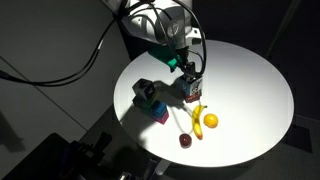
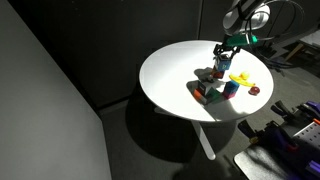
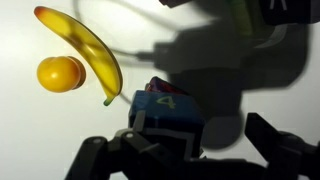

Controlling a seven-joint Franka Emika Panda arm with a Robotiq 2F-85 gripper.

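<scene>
A dark blue block marked with a 4 (image 3: 168,106) fills the lower middle of the wrist view, on top of a red block (image 3: 157,85) that shows only at its edges. My gripper is open, with a finger on either side of the blue block. In exterior view 1 the gripper (image 1: 190,72) is right over this small stack (image 1: 192,88), pointing down. Contact between the fingers and the block cannot be made out. The lower part of the blue block is dark and partly hidden by the gripper.
Beside the stack lie a banana (image 3: 90,52) and an orange (image 3: 61,73). A dark red round fruit (image 1: 185,141) is near the table's front edge. More blocks (image 1: 145,90) and a blue-and-pink block (image 1: 156,112) stand to the left. The white table's (image 1: 255,95) right side is clear.
</scene>
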